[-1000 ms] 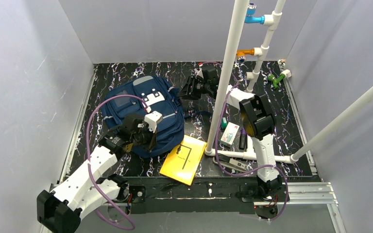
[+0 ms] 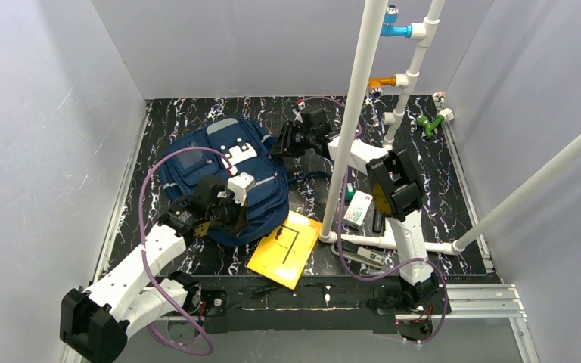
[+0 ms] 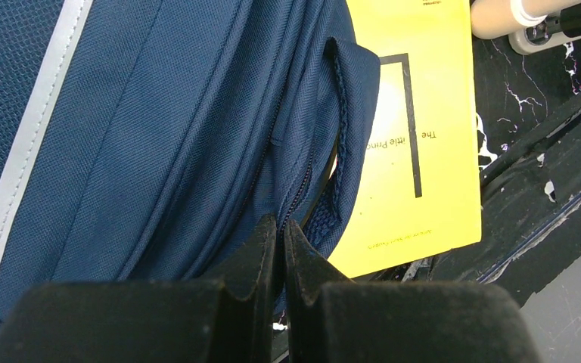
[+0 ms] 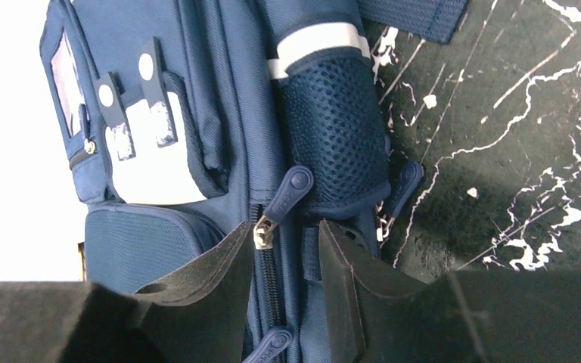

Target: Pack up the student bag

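The navy backpack [image 2: 223,170] lies flat, with white panels on its face. At its lower part, my left gripper is shut on the zippered fabric edge [image 3: 296,189], which gathers into its fingertips. My right gripper is part open over the bag's far right side. Just ahead of its fingertips, roughly in line with the gap, lies a zipper pull [image 4: 291,190]; whether it is touched I cannot tell. A second pull [image 4: 272,344] shows lower along the same zipper. The yellow book [image 2: 285,248] rests flat beside the bag's lower right edge.
Right of the white pipe [image 2: 346,128] lie a white box [image 2: 358,209], a black item [image 2: 378,221], a green object [image 2: 349,193] and a grey device [image 2: 363,255]. Pipes with valves stand at back right. A bag strap [image 2: 309,176] stretches towards the pipe.
My right gripper has moved left, closer to the bag's side. The left arm has shifted very slightly right, the bag's lower edge with it.
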